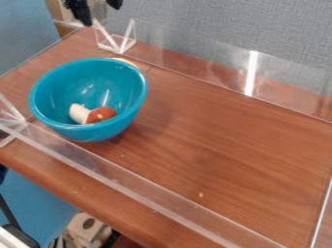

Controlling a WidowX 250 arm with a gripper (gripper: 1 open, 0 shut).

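Note:
A turquoise bowl (88, 82) sits on the wooden table at the left, holding a small white object (80, 112) and a reddish-orange object (101, 115). My black gripper (95, 14) is at the top edge above and behind the bowl, mostly out of frame, with its two fingers apart and open. A small yellowish item shows partly behind the bowl's back rim.
Clear low plastic walls (249, 76) edge the table (227, 160), with angled supports at the left and back. The middle and right of the table are clear. A grey wall stands behind.

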